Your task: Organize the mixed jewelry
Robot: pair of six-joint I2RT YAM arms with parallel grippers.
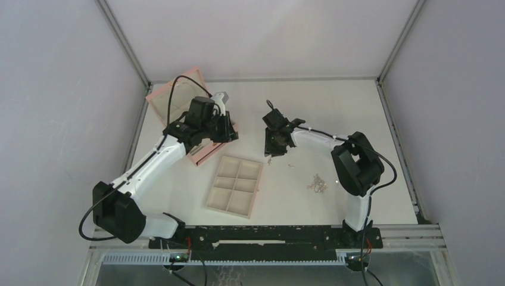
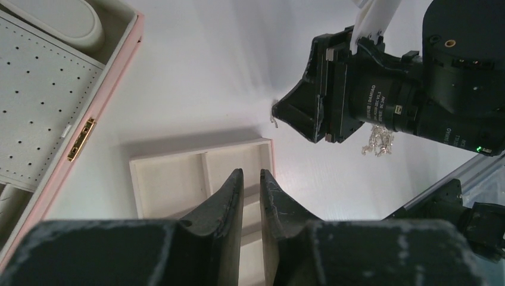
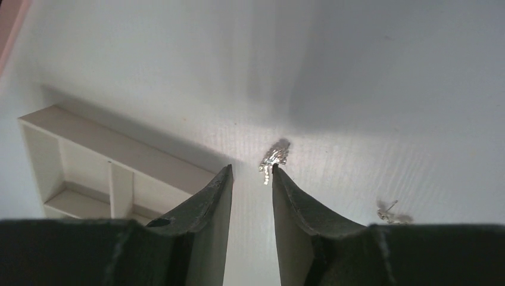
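Note:
A small silvery piece of jewelry [image 3: 275,157] lies on the white table right of the tray, just beyond the fingertips of my right gripper in the right wrist view. That gripper is partly open with nothing held. A second small piece [image 3: 390,214] rests farther right. The compartment tray [image 1: 257,179] looks empty. Over the pink jewelry box [image 1: 205,156] hangs my left gripper [image 1: 226,140]; in the left wrist view its fingers [image 2: 231,205] stand a little apart, with nothing between them. A tangled pile of chains [image 1: 318,183] lies to the right.
The box's raised lid [image 1: 156,100] leans at the back left. A tiny bright item [image 1: 336,182] lies right of the pile. The table's back right is clear. Both arms reach toward the middle, their grippers fairly close together.

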